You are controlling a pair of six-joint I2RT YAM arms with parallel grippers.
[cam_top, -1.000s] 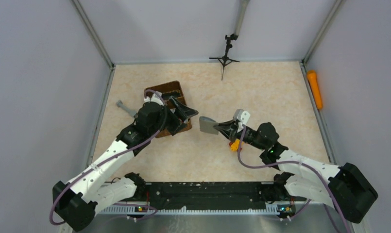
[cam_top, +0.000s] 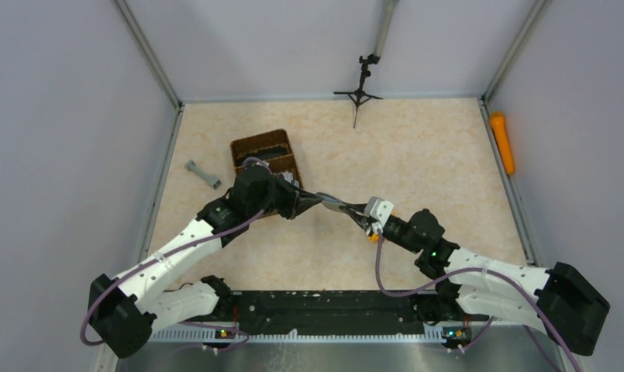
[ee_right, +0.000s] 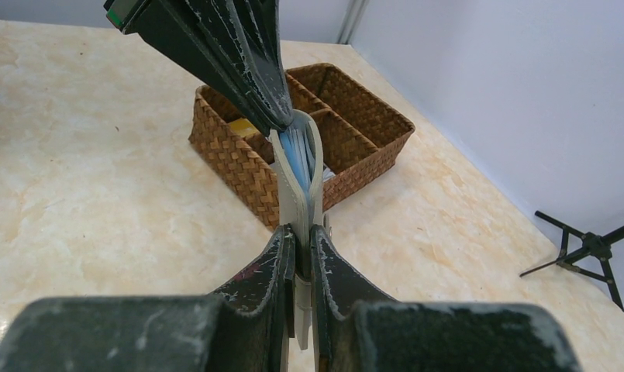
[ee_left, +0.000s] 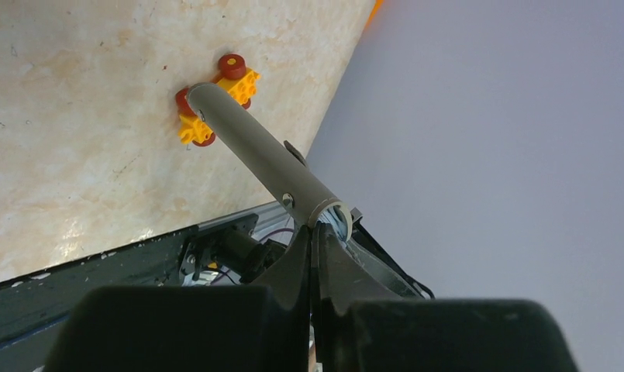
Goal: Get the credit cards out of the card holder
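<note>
The grey card holder (cam_top: pixel 332 202) is held in the air between the two arms by my right gripper, which is shut on it. Blue and white card edges (ee_right: pixel 297 152) show inside its gaping mouth in the right wrist view. At that mouth is my left gripper, its black fingers shut together, the tips touching or just inside the opening. No card can be made out between those fingers. In the left wrist view the holder is seen along its curved grey side (ee_left: pixel 254 143), with the cards (ee_left: pixel 333 222) in the near end.
A woven divided basket (ee_right: pixel 239 159) stands behind the left arm. Below the holder lies a yellow and red toy (ee_left: pixel 231 85). A grey tool (cam_top: pixel 203 175) is at the left, an orange object (cam_top: pixel 502 143) along the right wall. The table's back right is clear.
My left gripper has moved right, turned and shut, its tips now at the holder's mouth. The right gripper has tilted the holder so it appears narrower from above.
</note>
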